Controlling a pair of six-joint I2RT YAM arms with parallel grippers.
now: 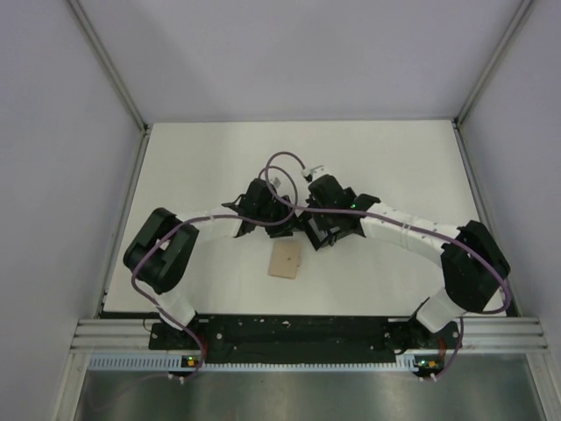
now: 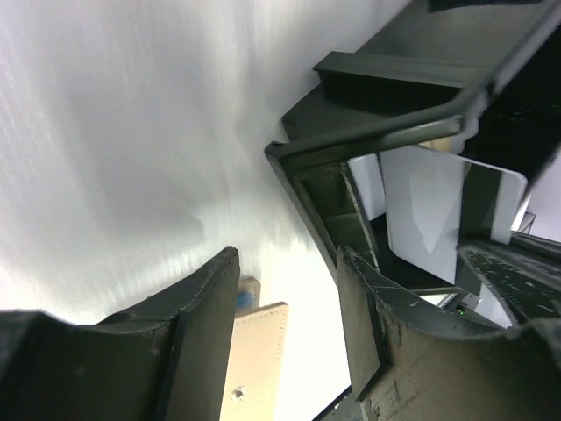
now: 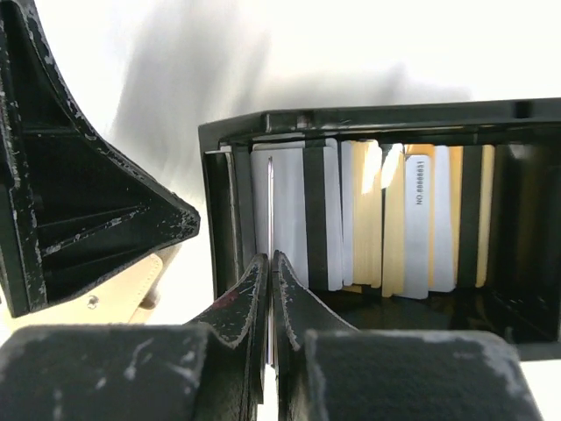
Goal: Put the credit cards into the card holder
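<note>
The black card holder holds white, tan and black cards upright in a row; in the left wrist view a white card (image 2: 425,202) shows in it. My right gripper is shut at the holder's left end, over the cards; whether the thin light line above its tips is a card held cannot be told. My left gripper stands open beside the holder's end, nothing visible between its fingers. In the top view both grippers meet near the middle of the table, partly hiding the holder.
A tan leather piece (image 1: 283,261) lies in front of the holder, with a small item at its edge. The back and outer sides of the white table (image 1: 193,153) are clear.
</note>
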